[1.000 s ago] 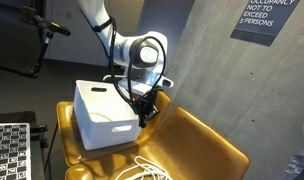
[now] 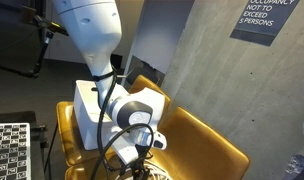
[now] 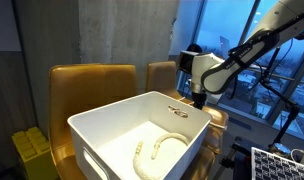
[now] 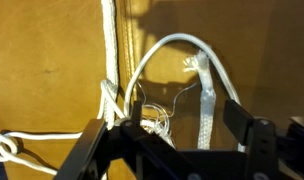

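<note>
White rope (image 4: 214, 60) lies in loose loops on brown leather, with a frayed end (image 4: 197, 63) and a tangle of fine threads (image 4: 157, 118) beside it. A straighter length of white cord (image 4: 110, 50) runs along the left of the wrist view. My gripper is open above the rope, its fingers apart on either side of some strands; none is gripped. From exterior view 1, the gripper is low over the seat (image 2: 197, 145), and the rope is largely hidden by the arm. In exterior view 2 the box hides the gripper.
A large white box (image 3: 97, 135) on the seating holds a curved pale rope (image 3: 139, 160). Brown backrests (image 3: 84, 88) stand behind it. A yellow block (image 3: 32, 155) is at the far left. In exterior view 1, a checkered board (image 2: 10, 150) sits at lower left.
My arm has come down and forward from beside the white box to low over the rope on the seat. The rope, plainly visible before, is now mostly covered in exterior view 1.
</note>
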